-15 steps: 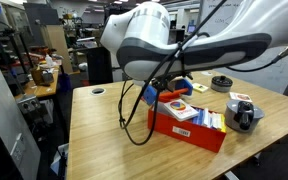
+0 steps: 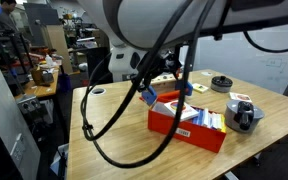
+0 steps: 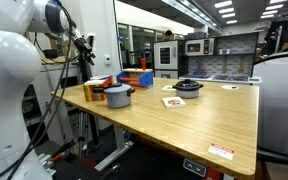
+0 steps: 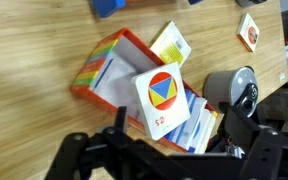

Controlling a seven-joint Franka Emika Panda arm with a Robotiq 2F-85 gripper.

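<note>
In the wrist view my gripper is open, its dark fingers (image 4: 121,148) wide apart at the bottom of the picture, and nothing shows between them. Beneath them, a white box (image 4: 160,100) with a red disc and a blue and yellow triangle rests tilted in the top of a red container (image 4: 132,50). Thin books or boxes (image 4: 195,125) stand at one end of that container, and coloured stripes cover the outside of its other end. Exterior view 1 shows the red container (image 2: 184,130) on the wooden table, partly behind a hanging black cable.
A grey pot (image 2: 244,116) stands close to the container's right side. Behind is a blue crate (image 3: 139,79) with red things. Farther along sit a dark pot (image 3: 187,88) and a flat box (image 3: 174,102). Bare tabletop (image 2: 102,120) lies to the left.
The arm has risen in exterior view 1, and its cable loop hangs differently, now crossing in front of the crate. The container, pot and crate have stayed where they were.
</note>
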